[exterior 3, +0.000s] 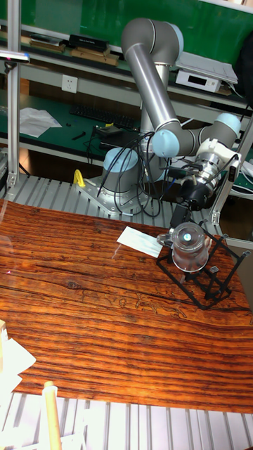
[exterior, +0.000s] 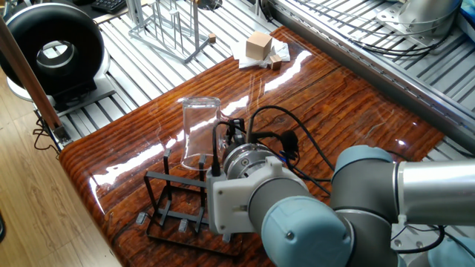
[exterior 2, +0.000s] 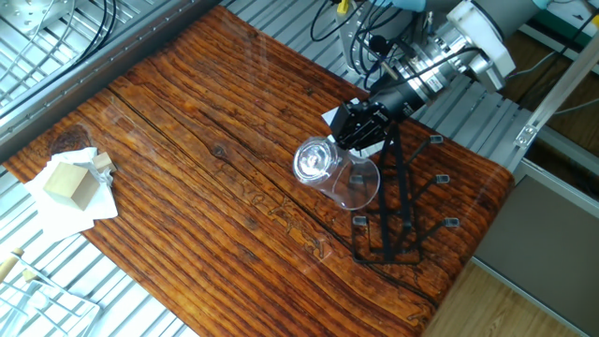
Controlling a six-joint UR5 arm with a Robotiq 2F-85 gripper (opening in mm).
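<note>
A clear glass mug [exterior: 200, 133] is bottom up at the black wire rack [exterior: 177, 180], overlapping its near posts in all three views. In exterior view 3 the mug [exterior 3: 191, 251] shows its round base on top and its handle on the left. My black gripper [exterior 2: 354, 131] reaches down to the mug's handle side, its tips at or very close to the glass. Whether the fingers are closed on the handle cannot be made out, as they are dark and small. I cannot tell if the mug's weight rests on the rack [exterior 3: 217, 281].
A white paper sheet [exterior 3: 140, 241] lies beside the rack. At the table's far corner a wooden block [exterior: 258, 45] and a smaller one [exterior: 275, 62] sit on white paper. Loose cables [exterior: 297, 122] hang around the arm. Most of the wooden table [exterior 2: 206, 178] is clear.
</note>
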